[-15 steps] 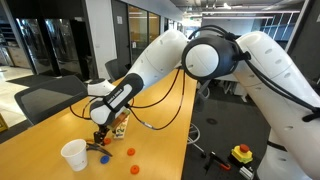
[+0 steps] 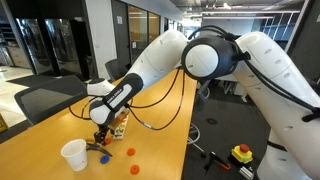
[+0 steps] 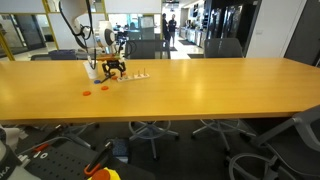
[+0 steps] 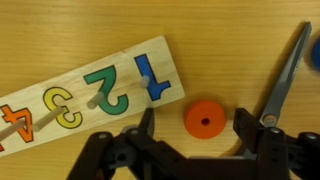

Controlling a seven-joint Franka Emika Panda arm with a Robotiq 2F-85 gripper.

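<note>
In the wrist view an orange-red disc (image 4: 205, 119) with a small centre hole lies between the fingers of my gripper. The fingers stand apart on either side of it, with a slim gap at the left; whether the right one touches it I cannot tell. Left of the disc is a wooden board (image 4: 95, 88) with coloured numerals and upright pegs; the pegs in view carry no discs. In the first exterior view the gripper (image 2: 103, 134) is low over the table close to the board (image 2: 121, 128).
A dark pair of scissors (image 4: 287, 75) lies just right of the disc, close to the right finger. A blue disc (image 4: 316, 54) shows at the right edge. A white cup (image 2: 75, 154) and loose red discs (image 2: 134, 170) are nearby. The table's far side (image 3: 230, 75) is clear.
The board, cup and loose discs have not visibly moved.
</note>
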